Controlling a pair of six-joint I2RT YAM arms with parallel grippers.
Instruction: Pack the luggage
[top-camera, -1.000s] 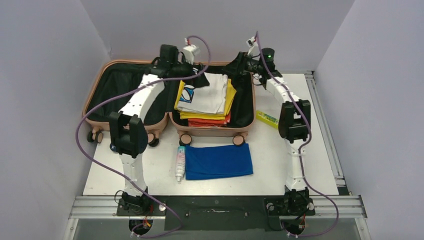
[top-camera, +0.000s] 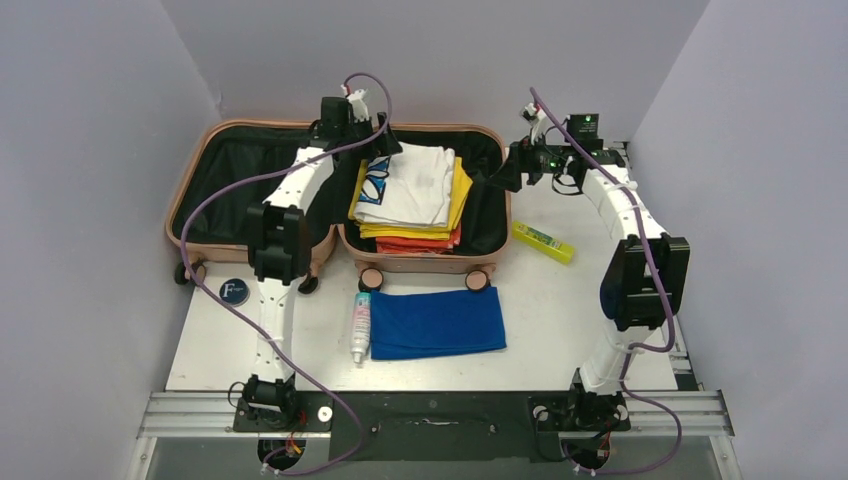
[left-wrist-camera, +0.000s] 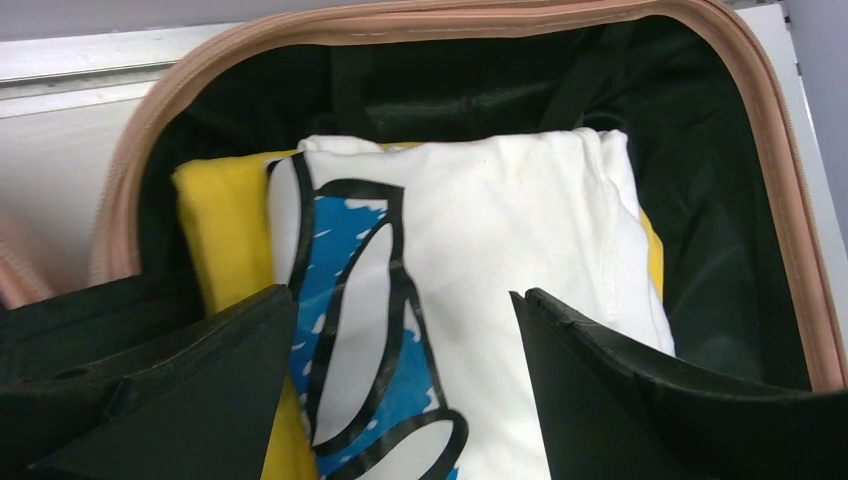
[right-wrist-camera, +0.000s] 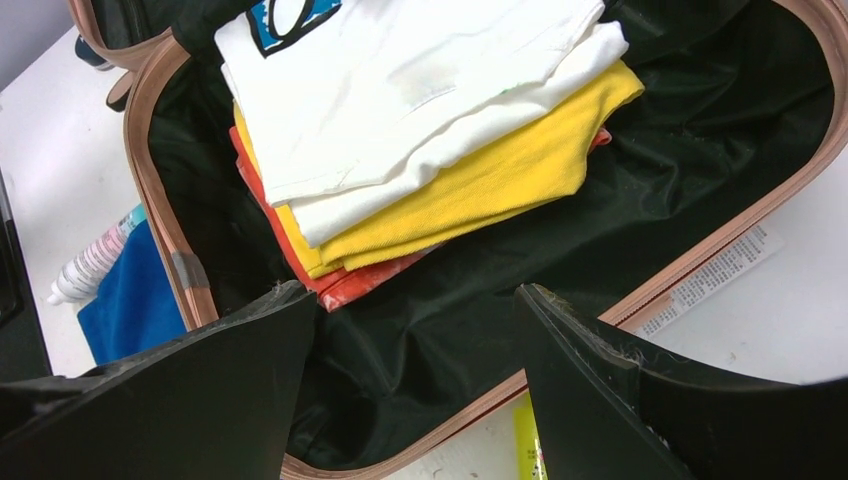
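Observation:
A stack of folded shirts lies in the suitcase's right half: white (top-camera: 408, 185) with blue print on top, yellow (top-camera: 452, 215) and orange (top-camera: 420, 243) beneath. My left gripper hangs open over the white shirt, near its printed side, holding nothing. My right gripper is open over the right part of that half, empty, beside the stack. A blue folded cloth (top-camera: 437, 322) lies on the table in front, with a white spray can (top-camera: 361, 327) at its left.
The empty suitcase half (top-camera: 238, 170) is on the left, with a dark round tin (top-camera: 234, 292) before it. A yellow tube (top-camera: 542, 241) lies right of the suitcase. The table's right side is otherwise fairly clear.
The shirts look unmoved.

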